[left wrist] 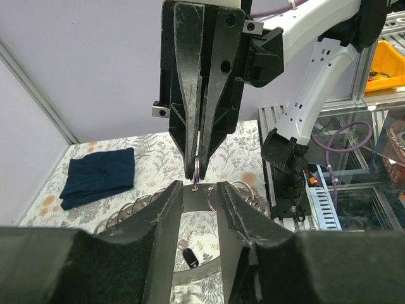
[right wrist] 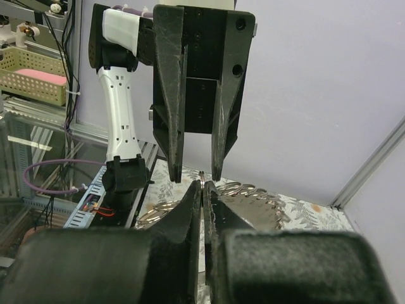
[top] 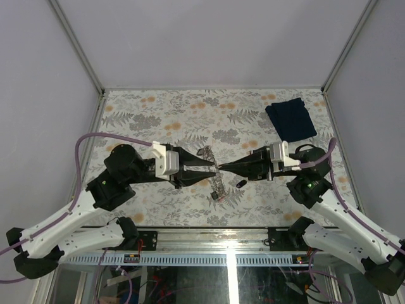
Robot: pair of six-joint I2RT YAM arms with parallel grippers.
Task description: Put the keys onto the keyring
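The keyring [top: 217, 183] is a thin silvery band with loops along its edge, hanging between the two grippers over the table. My right gripper is shut with a thin bit of metal showing at its tips, from which the band [left wrist: 218, 200] hangs. My left gripper [top: 213, 168] faces it from the left, its fingers apart; in the left wrist view the metal tip appears in line with the gap, with no grip on it visible. A small black-headed item [left wrist: 190, 257], perhaps a key, is seen below the band.
A folded dark blue cloth [top: 291, 120] lies at the back right of the flower-patterned table. Side walls and a back wall close in the space. The table's back and left areas are otherwise free.
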